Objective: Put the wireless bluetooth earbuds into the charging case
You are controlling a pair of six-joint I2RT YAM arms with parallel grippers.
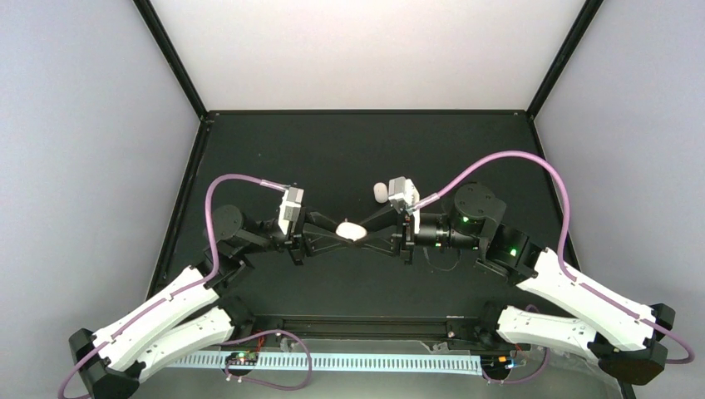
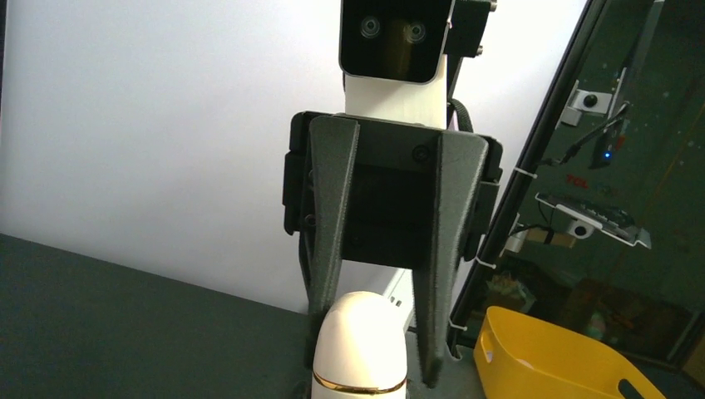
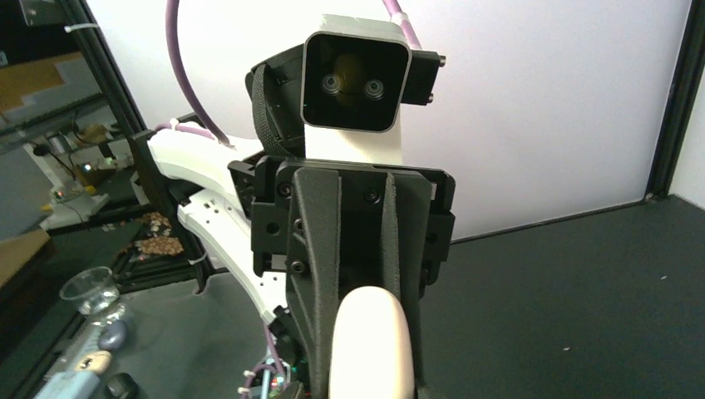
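Between the two arms hangs the white rounded charging case (image 1: 351, 232), with a thin gold seam showing in the left wrist view. My left gripper (image 1: 344, 236) is shut on it; in the right wrist view its fingers (image 3: 319, 332) press close along both sides of the case (image 3: 371, 349). From the opposite side my right gripper (image 1: 366, 236) straddles the case, open. Seen in the left wrist view, one of its fingers (image 2: 432, 332) stands clear of the case with a gap. No earbud can be made out; the case's inside is hidden.
A small white rounded object (image 1: 381, 193) lies on the black table (image 1: 291, 150) behind the right gripper, partly beside its camera mount. The rest of the tabletop looks bare. A yellow basket (image 2: 549, 357) shows beyond the frame in the left wrist view.
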